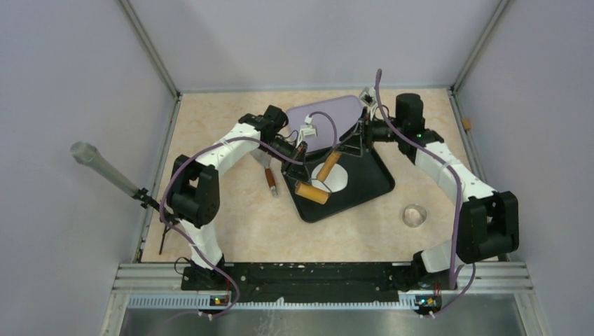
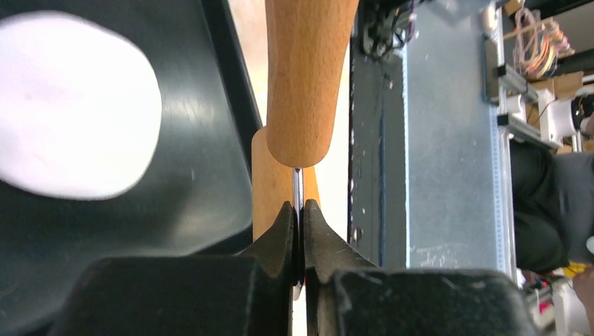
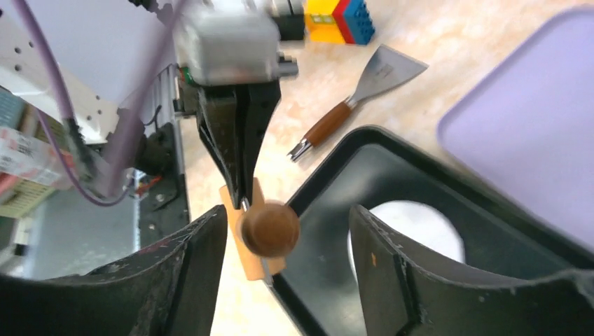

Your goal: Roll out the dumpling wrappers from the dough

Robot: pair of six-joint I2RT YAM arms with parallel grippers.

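Note:
The wooden roller (image 1: 312, 193) hangs over the black tray's near-left part, its handle (image 2: 307, 84) slanting toward the back right. My left gripper is shut on the roller's thin metal rod, just below the handle. My right gripper (image 1: 354, 140) is up and right of the handle; in the right wrist view its fingers stand apart, with the handle's end (image 3: 270, 229) beyond them and apparently nothing held. A flattened white round of dough (image 2: 77, 105) lies in the black tray (image 1: 368, 192).
A lilac board (image 1: 322, 115) lies behind the tray, a scraper (image 1: 270, 178) left of it, a glass bowl (image 1: 414, 215) to its right. Coloured blocks (image 3: 340, 19) show in the right wrist view. The front of the table is clear.

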